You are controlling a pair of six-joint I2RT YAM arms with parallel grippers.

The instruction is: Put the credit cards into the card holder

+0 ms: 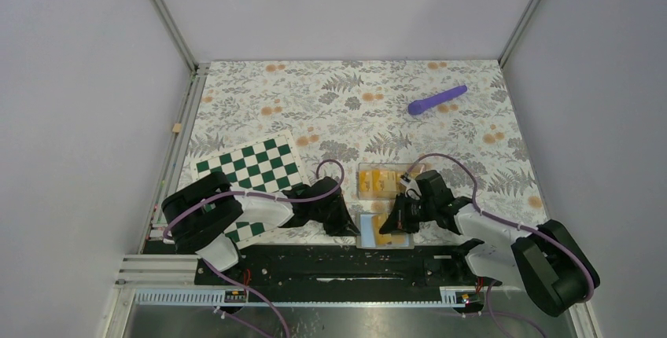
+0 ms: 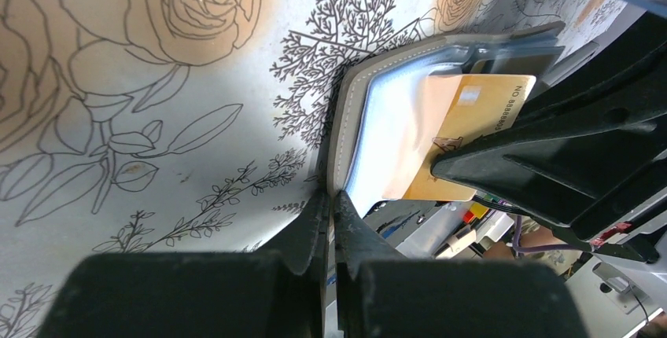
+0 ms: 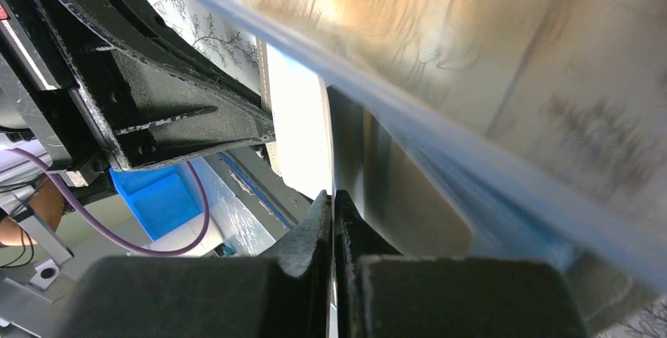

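The open card holder lies near the table's front edge, with a grey border and a pale blue pocket. A gold credit card lies across it. My left gripper is shut on the holder's left edge. From the right, my right gripper reaches over the holder; its finger covers part of the gold card. In the right wrist view my right gripper is shut, a thin card edge running in between its tips. How deep the card sits in the pocket is hidden.
Just behind the holder stands a clear tray with several gold cards. Its wall passes close to my right gripper. A green checkerboard lies left and a purple microphone-shaped object far right. The table's back middle is free.
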